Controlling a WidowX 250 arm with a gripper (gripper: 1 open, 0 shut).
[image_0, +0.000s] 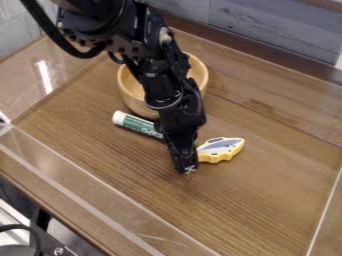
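The black robot arm reaches down from the upper left to its gripper, low over the wooden table in the middle of the view. A green tube with a white cap lies just left of the gripper, partly behind it. A yellow toy with a pale top lies right beside the gripper on its right. The fingertips are dark and overlap these things, so I cannot tell whether they are open or shut, or what is between them.
A yellow bowl stands behind the arm. The table is clear at the front and right. A pale wall runs along the back, and dark cables lie off the table's front left edge.
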